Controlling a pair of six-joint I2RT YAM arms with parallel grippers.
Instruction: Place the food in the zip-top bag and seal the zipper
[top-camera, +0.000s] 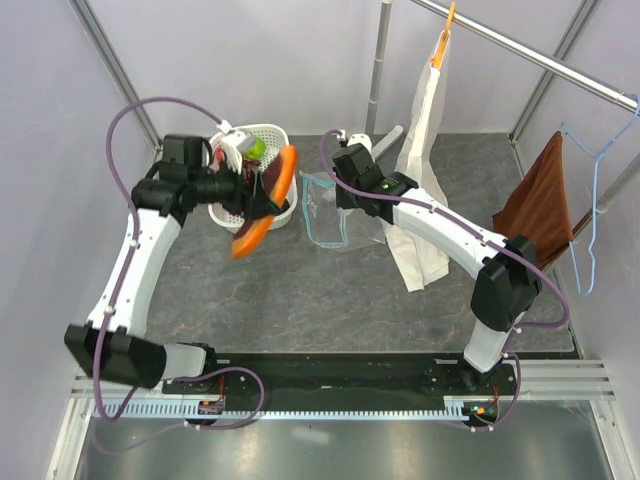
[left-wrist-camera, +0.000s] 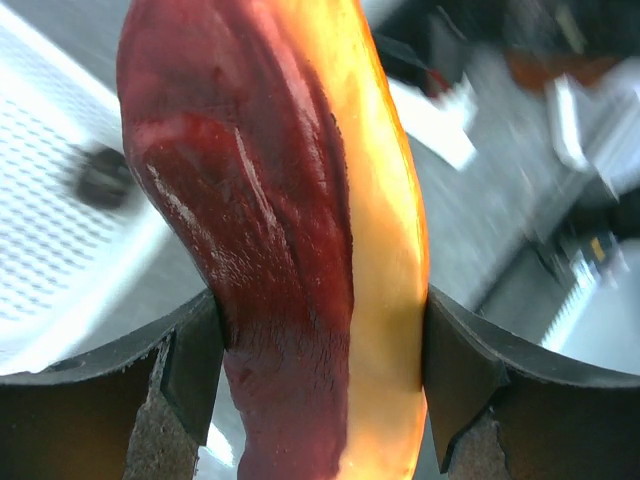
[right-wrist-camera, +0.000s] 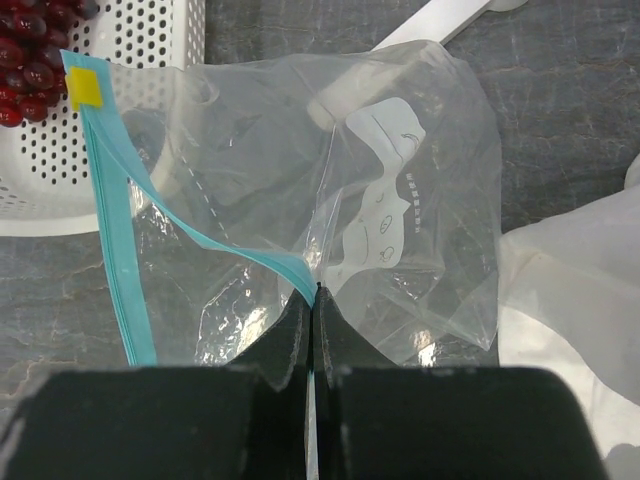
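My left gripper (top-camera: 262, 198) is shut on a long orange and dark-red food piece (left-wrist-camera: 275, 240), lifted over the front right of the white basket and filling much of the left wrist view. The clear zip top bag (right-wrist-camera: 400, 280) lies on the grey floor beside the basket, its blue zipper strip along one side with a yellow slider. My right gripper is shut at the zipper's edge, pinching the bag's opening, with part of the blue strip rising from its fingertips.
The white basket (right-wrist-camera: 189, 40) holds red grapes (right-wrist-camera: 35, 60) and other items. A white cloth (right-wrist-camera: 570, 310) hangs from the rail to the bag's right, a brown cloth (top-camera: 535, 200) farther right. Bare floor lies in front.
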